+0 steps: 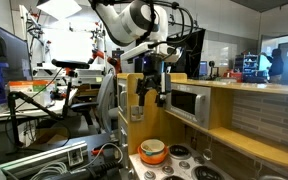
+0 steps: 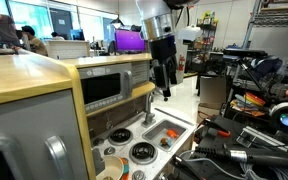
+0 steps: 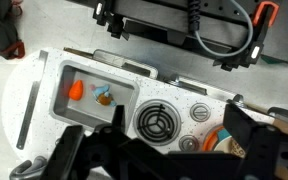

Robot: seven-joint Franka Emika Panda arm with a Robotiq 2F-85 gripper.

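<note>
High above the toy kitchen counter, my gripper (image 1: 151, 99) points downward. Its dark fingers (image 3: 96, 150) stand far apart in the wrist view, and nothing shows between them, so it is open. Below to the left lies the grey sink (image 3: 62, 103), holding an orange item (image 3: 76, 91) and a small blue-and-brown item (image 3: 104, 96). A pale bowl (image 1: 152, 146) rests on an orange pot (image 1: 154, 159) on the counter in exterior view 1. In the wrist view the right finger partly covers this orange-rimmed stack (image 3: 216, 138).
Stove burners (image 3: 158, 122) lie between sink and pot. A silver microwave (image 2: 104, 87) and wooden shelf (image 1: 249, 143) line the back of the counter. The faucet (image 3: 29, 167) stands beside the sink. Open air surrounds the gripper.
</note>
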